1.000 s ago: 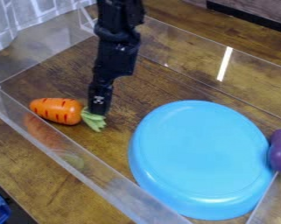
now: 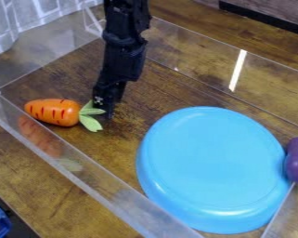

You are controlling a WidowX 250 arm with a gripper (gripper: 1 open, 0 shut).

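Observation:
An orange toy carrot (image 2: 52, 112) with red stripes and pale green leaves lies on the wooden table at the left. My black gripper (image 2: 104, 104) reaches down from the top, its tips low just behind the carrot's leaves. Whether it is open or shut, or touches the leaves, I cannot tell.
A large blue upturned dish or disc (image 2: 211, 167) fills the lower right. A purple object (image 2: 296, 160) sits at the right edge. Clear plastic walls border the area, and the middle of the table is bare.
Over the last second the gripper has shifted slightly up and back from the leaves. The carrot's leaves have moved a little, and the carrot has turned slightly.

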